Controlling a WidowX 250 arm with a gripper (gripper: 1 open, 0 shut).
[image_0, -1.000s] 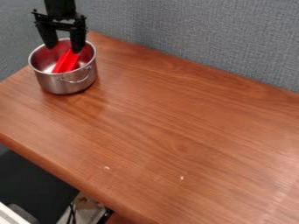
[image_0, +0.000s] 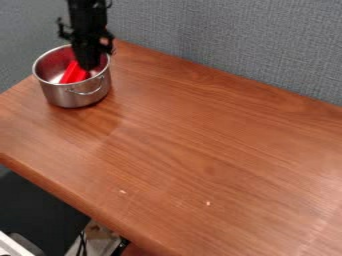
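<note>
A steel pot (image_0: 75, 93) with side handles stands near the back left of the wooden table. Inside it lies a bright red object (image_0: 74, 73), partly hidden by the black gripper (image_0: 91, 62), which hangs over the pot's back right part, its lower end at about rim height. Its fingers are dark and overlap, so whether they are open or shut, or touch the red object, is not clear.
The rest of the wooden tabletop (image_0: 214, 160) is bare. A grey padded wall (image_0: 241, 50) runs along the back. Beyond the table's front left edge is a dark area with some cables and clutter.
The gripper over the pot now appears narrower and more to the right than the wide, two-sided shape seen earlier. The pot has not visibly moved.
</note>
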